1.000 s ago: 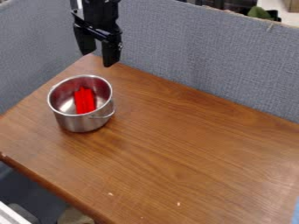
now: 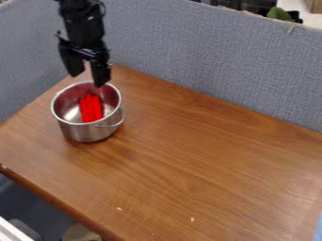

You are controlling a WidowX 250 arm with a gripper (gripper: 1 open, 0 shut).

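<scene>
A steel pot point(image 2: 74, 131) with a side handle stands on the left part of the wooden table. Inside it is a red object point(image 2: 90, 108). My black gripper point(image 2: 87, 72) hangs just above the pot's back rim, open, with nothing visible between its fingers.
The right and front of the table are clear. Grey padded walls point(image 2: 214, 66) run along the back and left. The table's front left edge drops off to a dark floor with some objects at the bottom left.
My gripper has moved left, from behind and right of the pot to over its back rim. The pot and red object look unchanged.
</scene>
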